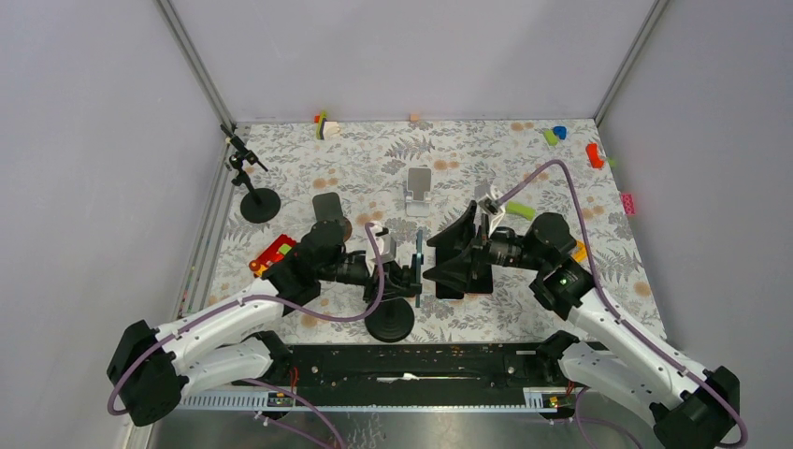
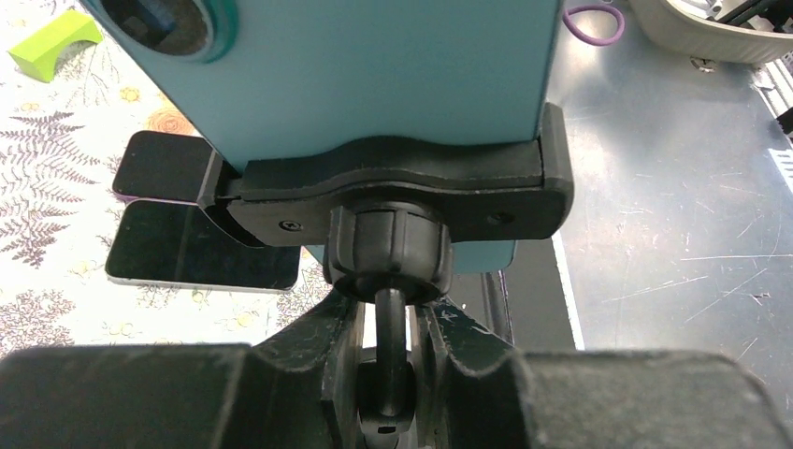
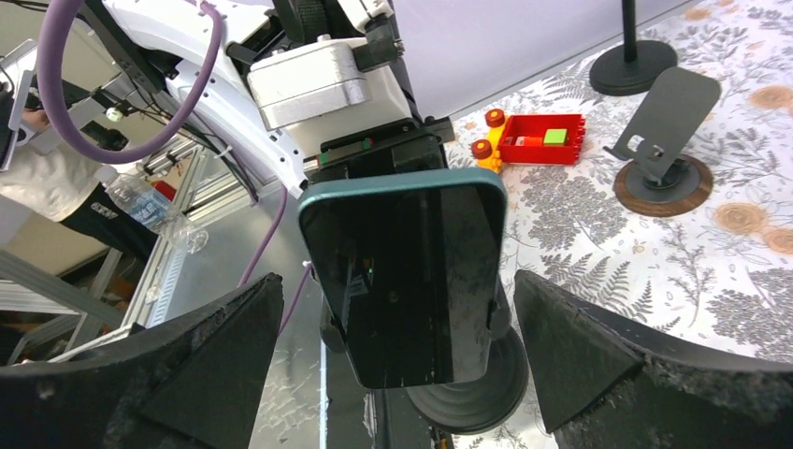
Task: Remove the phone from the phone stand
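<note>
A phone in a teal case [image 2: 393, 75] sits in the black clamp of its phone stand [image 2: 281, 210]. In the top view the phone [image 1: 419, 245] shows edge-on. My left gripper is shut on the stand's thin stem, just below the round knob behind the clamp. The stand's round black base [image 1: 389, 323] is below it. My right gripper is open and faces the phone's dark screen [image 3: 411, 271]. One right finger [image 3: 215, 346] appears on each side of the phone, with no contact visible.
Two dark phones [image 2: 201, 245] lie flat on the patterned table, under the right gripper. A grey phone holder [image 1: 418, 187] stands farther back. Near the left arm are a red toy [image 1: 272, 253] and another dark holder [image 1: 327, 206]. A black stand [image 1: 260, 204] is at far left.
</note>
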